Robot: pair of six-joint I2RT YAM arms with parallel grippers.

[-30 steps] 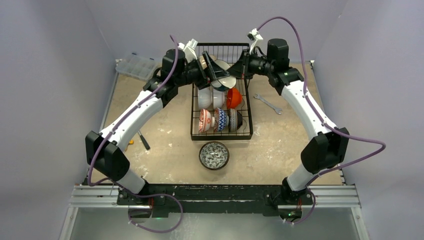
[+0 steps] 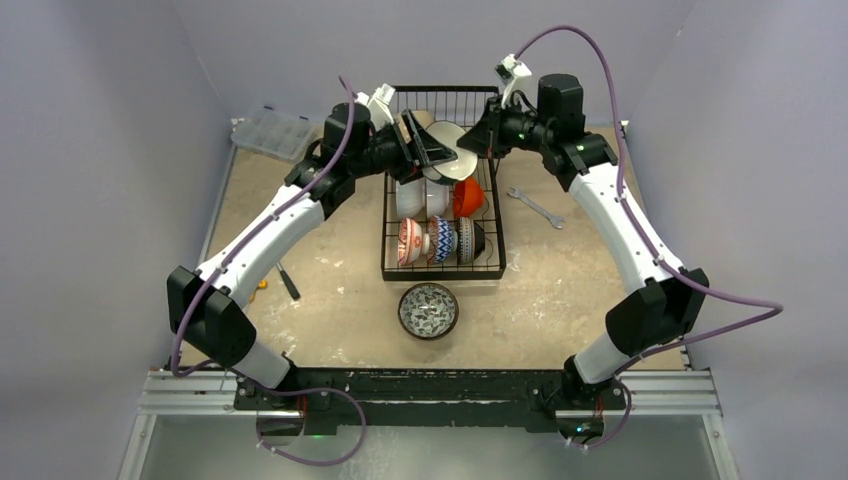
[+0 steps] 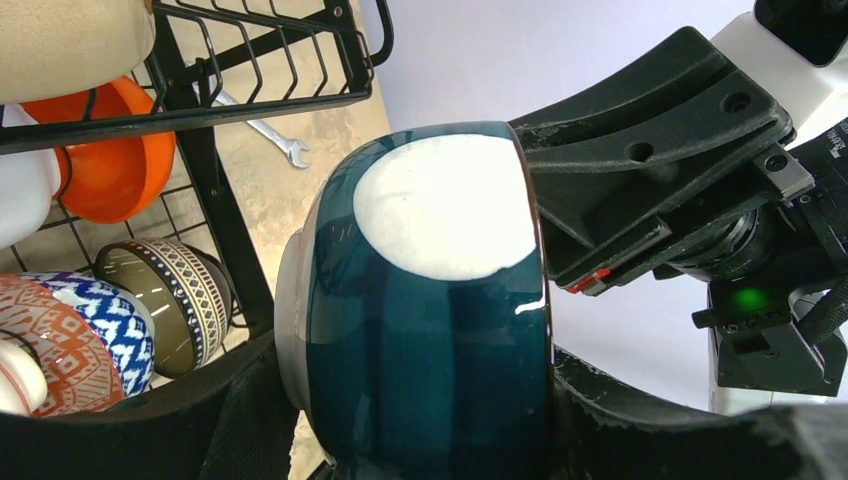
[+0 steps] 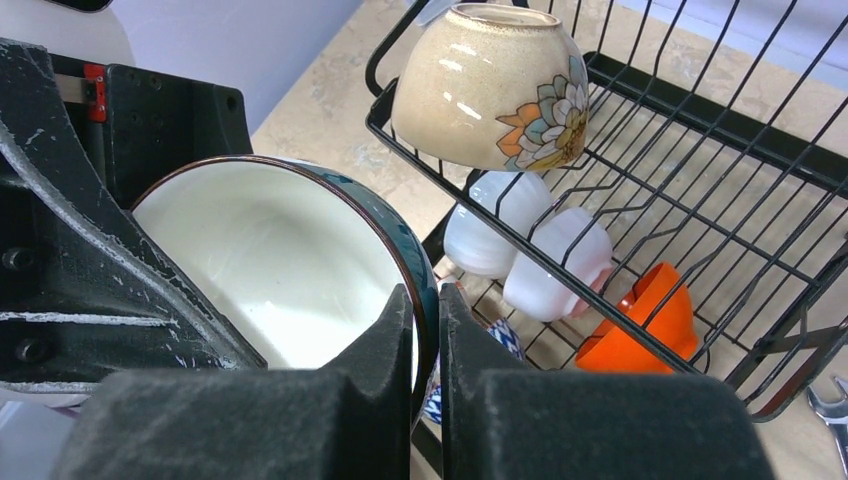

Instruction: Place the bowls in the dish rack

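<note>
A teal bowl with a white inside [image 2: 457, 168] is held in the air above the rack, between both grippers. In the left wrist view, the bowl [image 3: 430, 350] fills the space between the fingers of my left gripper, one at its foot and the other at its rim. My right gripper has its fingertips closed on the rim of the bowl [image 4: 270, 260]. The black dish rack [image 2: 392, 272] carries several bowls, among them an orange one [image 2: 468, 197]. A dark patterned bowl [image 2: 428, 311] stands on the table in front of the rack.
On the rack's upper shelf a beige flowered bowl [image 4: 495, 90] lies upside down. A wrench [image 2: 536, 207] is right of the rack, a clear organizer box [image 2: 272, 134] at back left, a screwdriver [image 2: 288, 281] at left. The right front table is clear.
The right arm has shifted slightly to the right, and the bowl has moved slightly with it. The left arm has hardly moved, and the other bowls stay in place.
</note>
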